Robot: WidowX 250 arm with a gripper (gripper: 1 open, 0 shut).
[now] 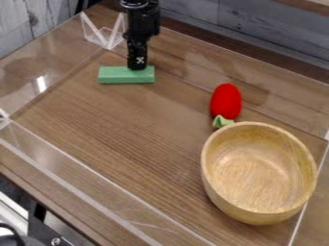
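My black gripper [137, 60] reaches down from the top of the camera view, its tip at the back edge of a green rectangular block [126, 76] on the wooden table [115, 144]. It looks shut, with nothing visible between its fingers; whether it touches the block is unclear.
A red object with a green stem [226, 102] lies right of centre. A large round wooden bowl [257, 173] fills the lower right. A clear plastic container [102, 31] stands at the back left. The middle and left of the table are otherwise clear.
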